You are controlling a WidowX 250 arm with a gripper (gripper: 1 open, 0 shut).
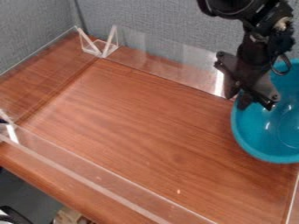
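Note:
A teal plastic tub point(264, 138) sits at the right of the wooden surface, partly out of frame. My black gripper point(251, 92) reaches down from the top right over the tub's back-left wall, its fingers low at that wall. Whether they are open or closed on the rim is unclear.
The wooden table point(128, 149) is bare across its middle and left. Clear plastic barriers run along its back and front edges, with a clear bracket point(98, 45) at the back left corner. Grey walls stand behind.

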